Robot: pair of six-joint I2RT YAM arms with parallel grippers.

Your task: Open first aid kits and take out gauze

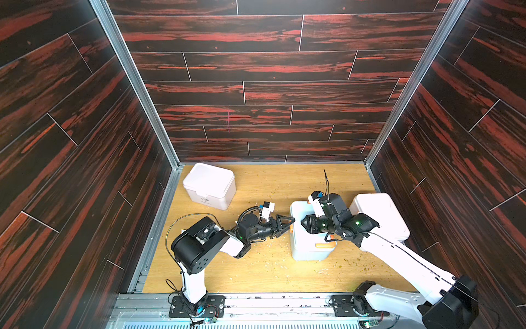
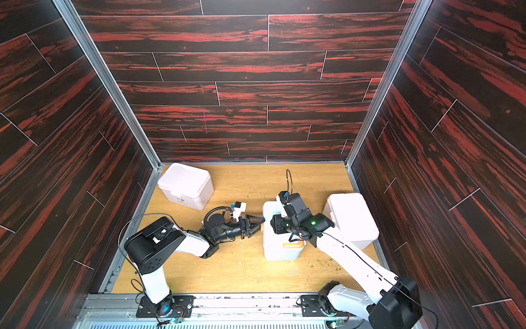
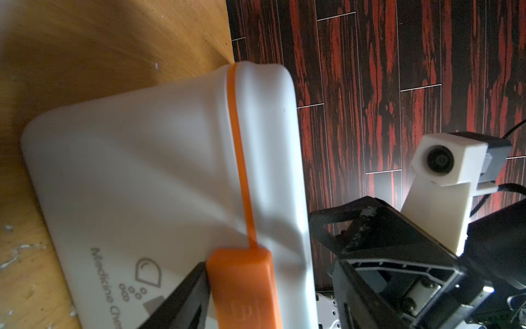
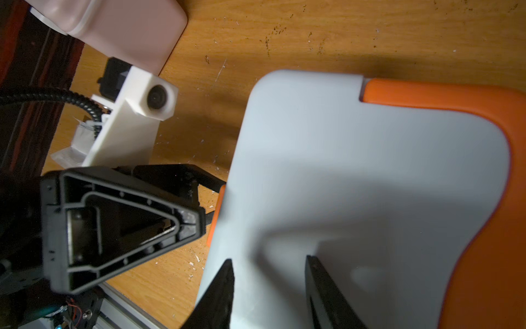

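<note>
A closed white first aid kit [image 1: 304, 253] with orange trim stands right of the table's middle; its side, seen in the left wrist view, reads "Medicine Ches…". An orange latch [image 3: 241, 288] sits on that side under the lid edge. My left gripper is part open, its fingers either side of the latch, and I cannot tell whether they touch it. Over the white lid [image 4: 356, 153], my right gripper is part open with nothing between its fingers. An orange handle [image 4: 487, 219] lies along the lid. The kit's inside and any gauze are hidden.
A pinkish white box [image 1: 209, 183] with its lid on stands at the back left. Close by on the right is another white box [image 1: 379, 215], partly behind the right arm. Bare table [image 1: 263, 274] lies in front of the kit.
</note>
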